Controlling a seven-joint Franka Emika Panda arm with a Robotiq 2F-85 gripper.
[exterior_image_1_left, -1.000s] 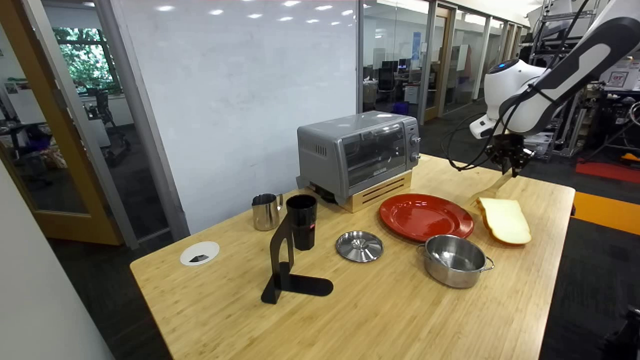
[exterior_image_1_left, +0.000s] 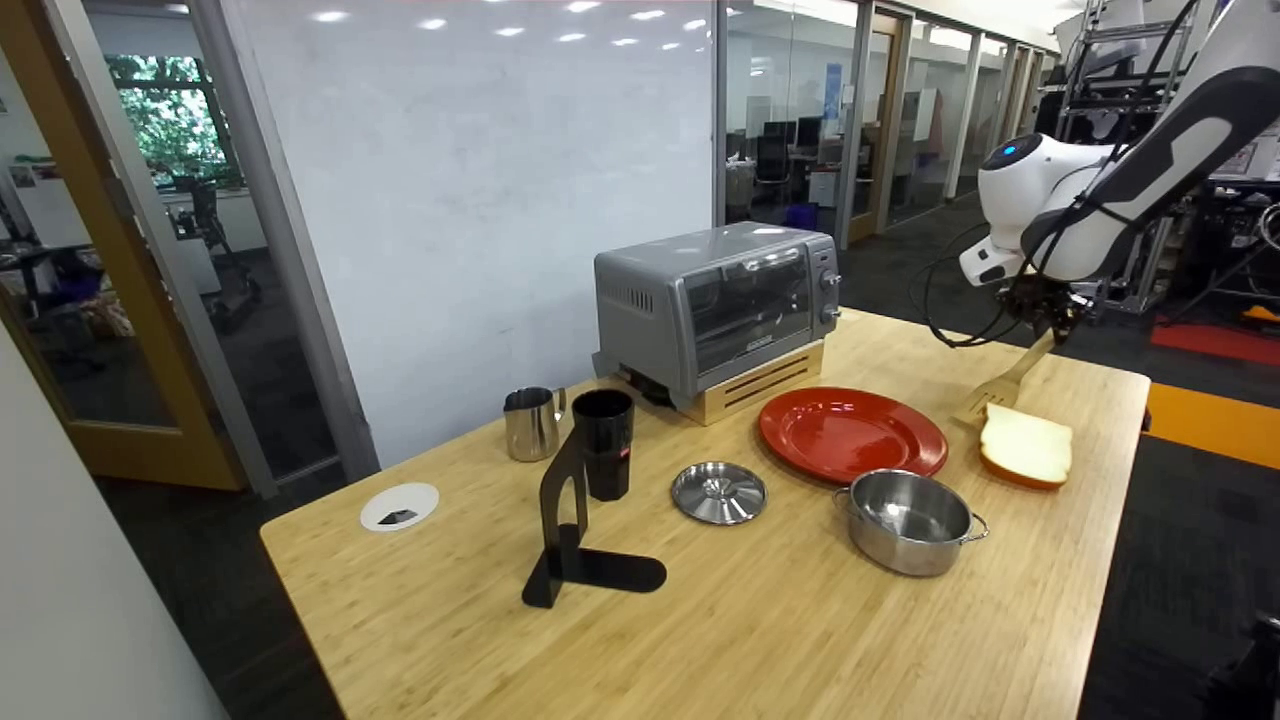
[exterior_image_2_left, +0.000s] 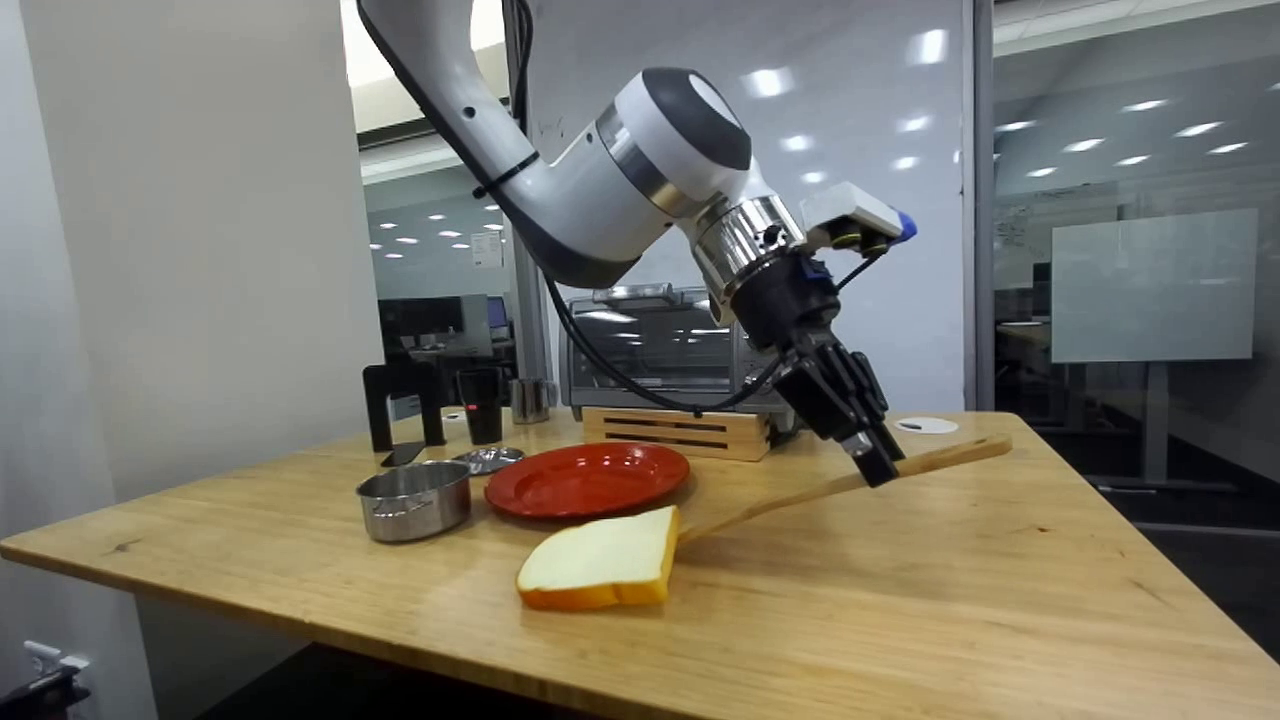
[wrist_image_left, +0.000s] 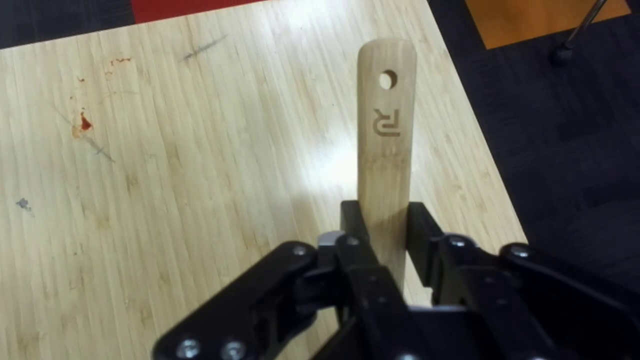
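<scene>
My gripper is shut on the handle of a wooden spatula (wrist_image_left: 387, 162), whose holed end points away in the wrist view. In exterior view 2 the spatula (exterior_image_2_left: 786, 502) slopes down from the gripper (exterior_image_2_left: 882, 466) toward the table. Its slotted head (exterior_image_1_left: 996, 390) lies beside the bread slice (exterior_image_1_left: 1027, 444) in exterior view 1. The slice (exterior_image_2_left: 606, 552) rests on the tabletop; whether the spatula's tip is under its edge cannot be told. A red plate (exterior_image_1_left: 852, 434) lies close by, with nothing on it.
A steel pot (exterior_image_1_left: 909, 523) stands near the plate, with a metal lid (exterior_image_1_left: 719, 493) to its left. Behind the plate is a grey toaster oven (exterior_image_1_left: 720, 306) on a wooden stand. A black cup (exterior_image_1_left: 605, 444), steel pitcher (exterior_image_1_left: 530, 426) and black stand (exterior_image_1_left: 564, 552) are farther left.
In exterior view 1, my gripper and the spatula have moved right, away from the plate. The bread slice has turned and shifted slightly right.
</scene>
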